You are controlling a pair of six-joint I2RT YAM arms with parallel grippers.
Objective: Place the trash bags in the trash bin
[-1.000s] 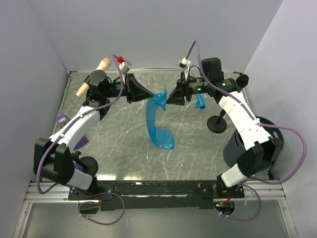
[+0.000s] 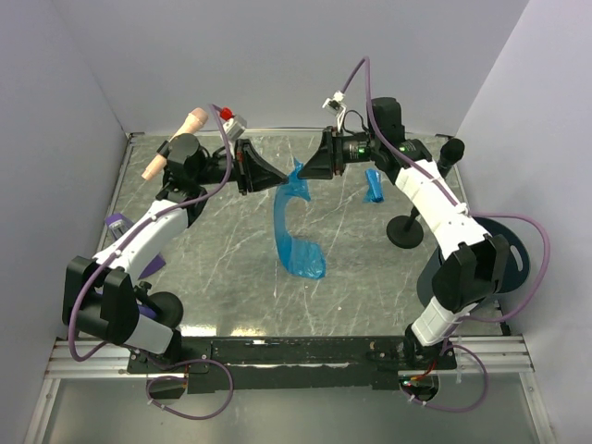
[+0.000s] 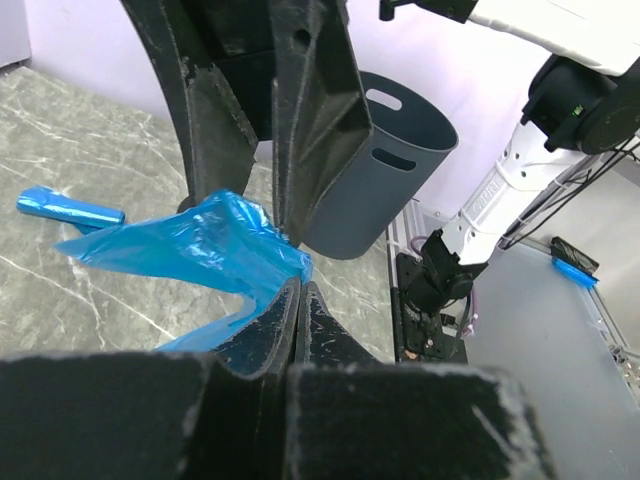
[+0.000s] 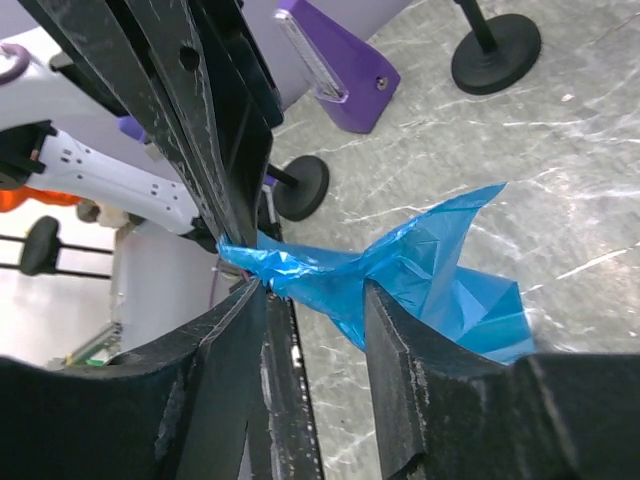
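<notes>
A thin blue bag [image 2: 301, 255] hangs from the grippers, its lower end spread near the middle of the table. My left gripper [image 2: 286, 179] is shut on the upper edge of the bag [image 3: 225, 245]. Facing it from the right, my right gripper [image 2: 302, 174] is part open, with the gathered film of the bag [image 4: 420, 255] between and just beyond its fingertips. Dark and bucket-shaped, the trash bin [image 3: 385, 205] stands at the right of the table, partly covered by the right arm from above. A rolled blue bag [image 2: 374, 187] lies at the back right.
A black stand [image 2: 405, 231] rises between the rolled bag and the bin. At the left are a purple block [image 2: 153, 266] and a black round base [image 2: 166, 307]. The table's front middle is mostly clear.
My right gripper has moved left up to the bag's top, and its fingers have come closer together. The left arm has stayed still; the bag's upper end has shifted slightly.
</notes>
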